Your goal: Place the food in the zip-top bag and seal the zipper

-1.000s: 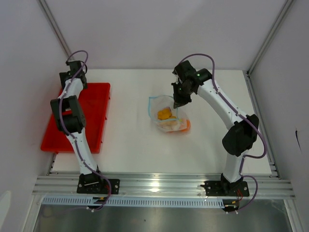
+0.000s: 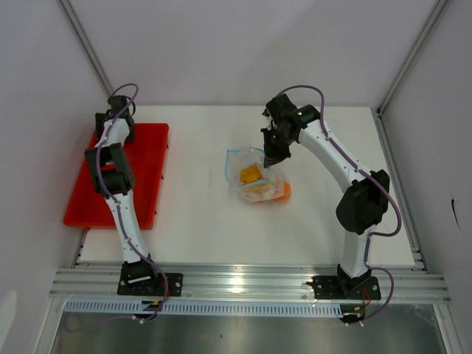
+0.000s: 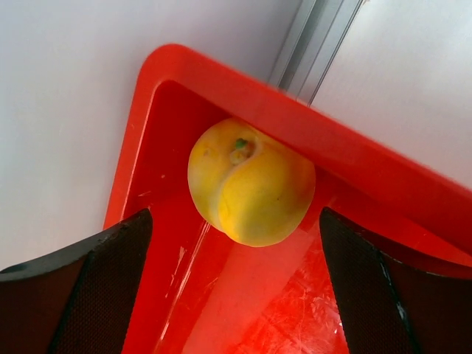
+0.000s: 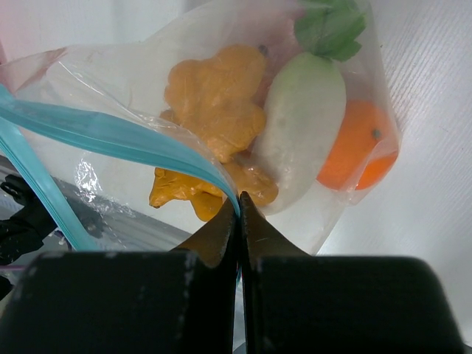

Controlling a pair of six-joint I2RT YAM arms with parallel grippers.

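A yellow peach (image 3: 251,184) lies in the corner of the red tray (image 2: 151,184). My open left gripper is over it, one finger either side and apart from it. My right gripper is shut on the blue-edged rim of the clear zip bag (image 2: 251,192). Inside the bag show yellow-brown pieces (image 4: 214,103), a pale oblong vegetable (image 4: 302,125), an orange item (image 4: 346,140) and green leaves (image 4: 328,29). The bag's mouth is partly open.
The white table (image 2: 192,221) is clear between the tray and bag and in front of the bag. Metal rails border the table.
My left arm has shifted slightly at the tray's far end, a little toward the right and front. The right arm and bag have barely moved.
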